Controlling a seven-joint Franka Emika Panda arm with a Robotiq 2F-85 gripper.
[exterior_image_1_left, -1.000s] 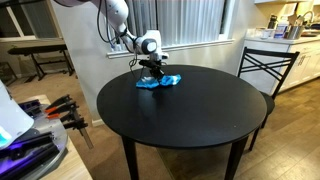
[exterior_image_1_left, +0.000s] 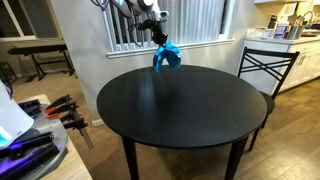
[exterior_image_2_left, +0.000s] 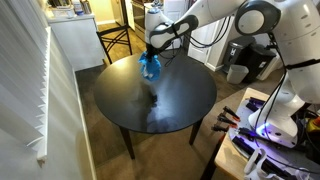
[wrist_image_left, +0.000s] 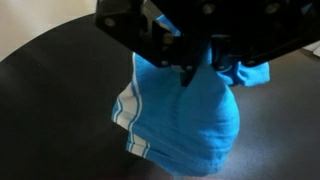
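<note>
A bright blue cloth (exterior_image_1_left: 168, 55) with white stripes along one edge hangs bunched above the far part of the black oval table (exterior_image_1_left: 185, 105). My gripper (exterior_image_1_left: 160, 42) is shut on the upper part of the cloth. In the second exterior view the cloth (exterior_image_2_left: 150, 68) droops below the gripper (exterior_image_2_left: 148, 53), over the table's far side. The wrist view has the cloth (wrist_image_left: 195, 120) filling the space below the dark gripper, its striped edge to the left; folds hide the fingertips.
A dark wooden chair (exterior_image_1_left: 268, 68) stands at the table's far right. The tabletop is otherwise bare. A dark, low bench (exterior_image_1_left: 38, 58) is at the back left, and a counter with a sink (exterior_image_1_left: 285, 42) lies beyond.
The cloth was lying on the table with the gripper low over it. Now the gripper has risen and the cloth hangs from it, lifted off the tabletop.
</note>
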